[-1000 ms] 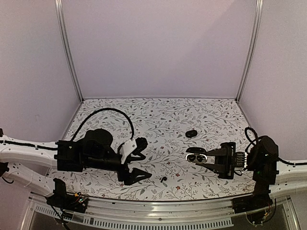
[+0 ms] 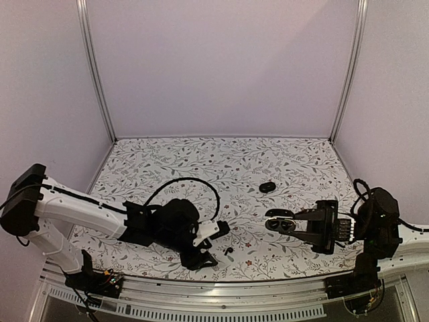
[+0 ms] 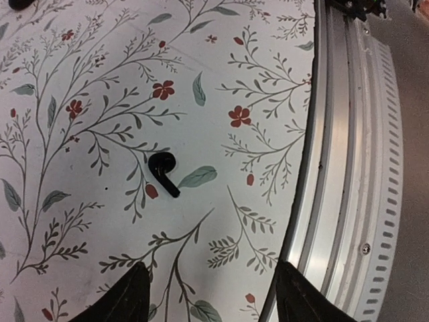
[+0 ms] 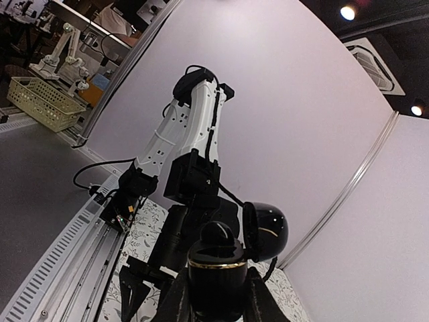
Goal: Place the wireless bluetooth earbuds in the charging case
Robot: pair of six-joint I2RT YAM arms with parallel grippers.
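Observation:
A black earbud (image 2: 229, 250) lies on the patterned table; in the left wrist view the earbud (image 3: 164, 173) shows its round head and stem. My left gripper (image 2: 218, 245) is beside it with spread fingers and nothing between them; its fingertips (image 3: 137, 285) show low in its wrist view. Held by my right gripper is the black charging case (image 2: 280, 225), lid (image 4: 268, 231) raised, above the table. In the right wrist view the case body (image 4: 218, 288) has a gold rim. A rounded black piece (image 4: 218, 233) rises above that rim; whether it is a seated earbud is unclear.
Farther back on the table lies a small rounded black object (image 2: 267, 187), too dark to identify. A metal rail (image 2: 221, 285) runs along the front edge. The back of the table is otherwise clear.
My left gripper has shifted right, closer to the earbud on the table.

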